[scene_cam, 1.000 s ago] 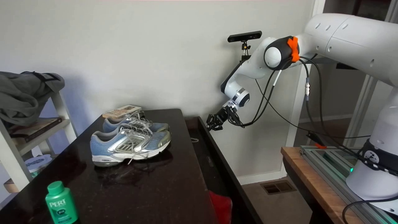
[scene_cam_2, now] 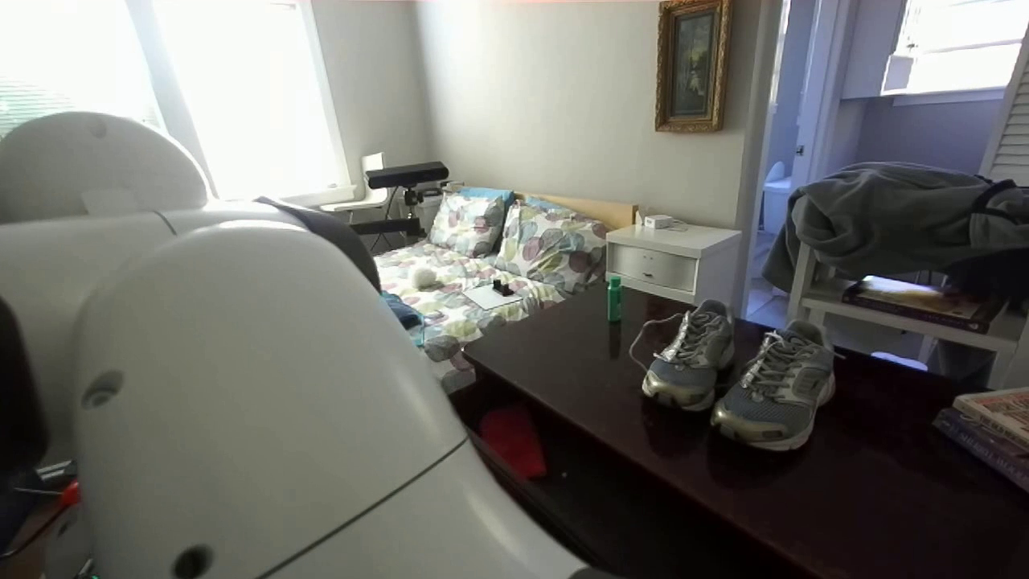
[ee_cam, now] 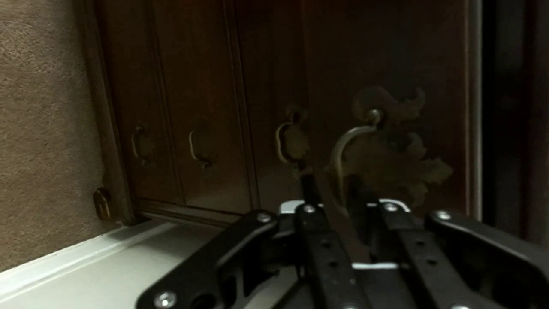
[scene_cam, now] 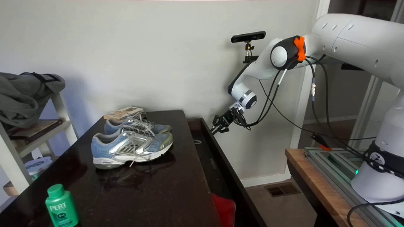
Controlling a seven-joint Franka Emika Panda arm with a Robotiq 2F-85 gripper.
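In the wrist view, the near drawer front [ee_cam: 411, 62] carries a curved metal handle [ee_cam: 338, 154] on an ornate backplate [ee_cam: 429, 170]. My gripper points at this handle with a gap between its dark fingers. The handle's lower end appears in line with that gap; whether either finger touches it, I cannot tell. From exterior view 1, the gripper [scene_cam: 213, 132] sits at the outer side of the pulled-out drawer [scene_cam: 231, 177], near its far end. The drawer stands open beside the dark dresser top [scene_cam: 170, 196].
Blue-grey shoes [scene_cam: 132, 145], a green bottle [scene_cam: 62, 208] and books [scene_cam: 123, 113] rest on the dresser. Something red [scene_cam: 224, 210] lies inside the drawer. The wall is close behind the gripper. Below it, lower drawers show handles [ee_cam: 280, 142]. Open floor [scene_cam: 278, 212] separates dresser and robot bench.
The gripper and forearm have shifted slightly right in exterior view 1, away from the drawer front. The fingertips now show more clearly. Drawer, shoes and bottle look unchanged.
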